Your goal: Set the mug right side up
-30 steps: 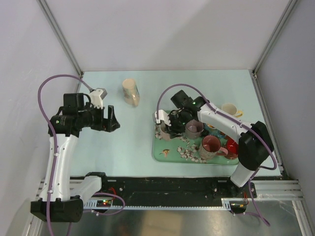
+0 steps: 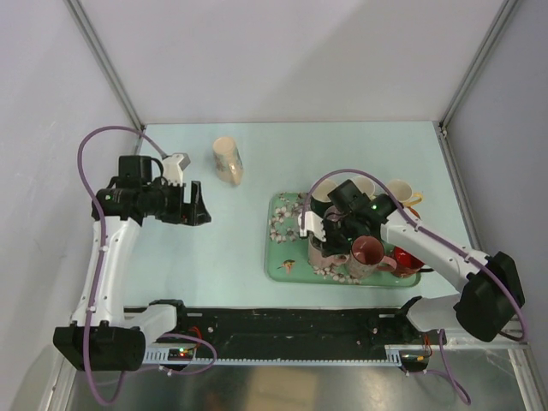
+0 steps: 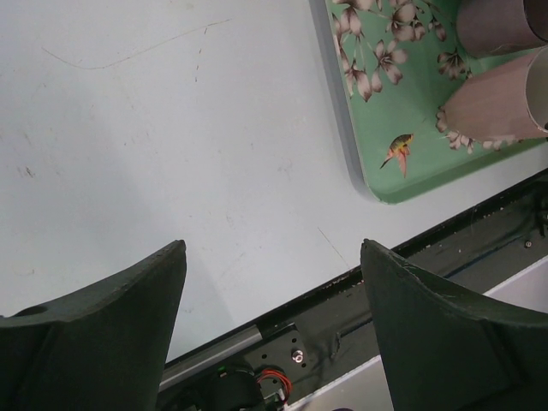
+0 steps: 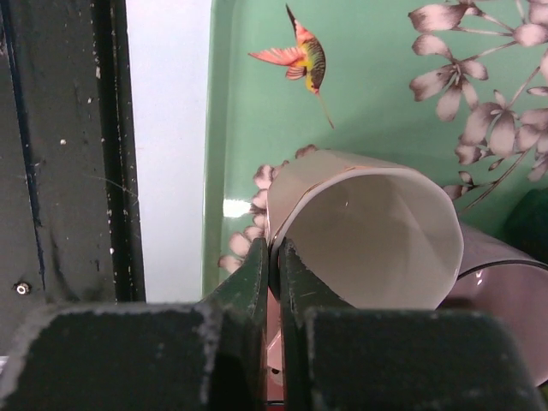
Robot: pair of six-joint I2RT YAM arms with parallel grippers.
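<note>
In the right wrist view, my right gripper is shut on the rim of a pale pink-white mug [image 4: 372, 240], which sits on the green floral tray [image 4: 377, 77] with its opening in view. A darker mauve mug [image 4: 505, 325] is beside it. In the top view, a cream mug [image 2: 225, 156] stands on the white table, left of the tray. My left gripper [image 2: 195, 204] is open over the table left of the tray, below that mug, holding nothing.
Several other mugs crowd the tray's right part, including a red one [image 2: 407, 261] and a yellow-handled one [image 2: 399, 191]. The white table [image 2: 214, 257] is clear at the centre left. A black edge [image 4: 60, 154] runs along the front.
My right arm has moved toward the front right of the tray, its gripper now at the pale mug near the tray's front. The left arm has shifted very slightly.
</note>
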